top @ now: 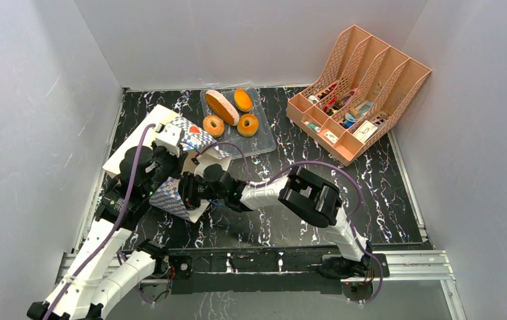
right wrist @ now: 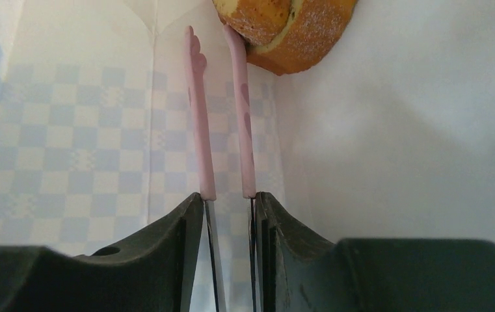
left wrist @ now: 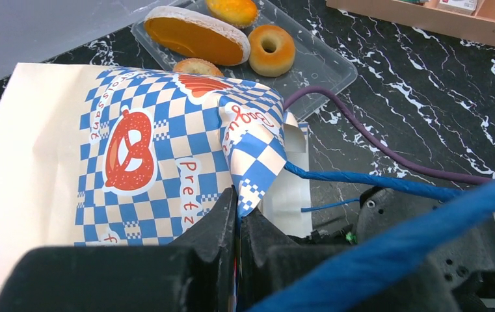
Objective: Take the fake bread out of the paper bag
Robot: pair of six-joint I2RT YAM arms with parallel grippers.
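Observation:
The paper bag (left wrist: pixel 134 149) with blue checks lies on its side at the left of the table. My left gripper is shut on its folded upper edge. My right gripper reaches inside the bag, pink fingertips part open, the right one touching a piece of bread (right wrist: pixel 303 39) at the top of the right wrist view. In the top view the right gripper (top: pixel 187 190) is largely hidden at the bag's mouth.
Behind the bag a clear tray (top: pixel 260 140) holds several breads. A pink divided organizer (top: pixel 354 147) stands at the back right. The table's middle right is clear apart from my right arm.

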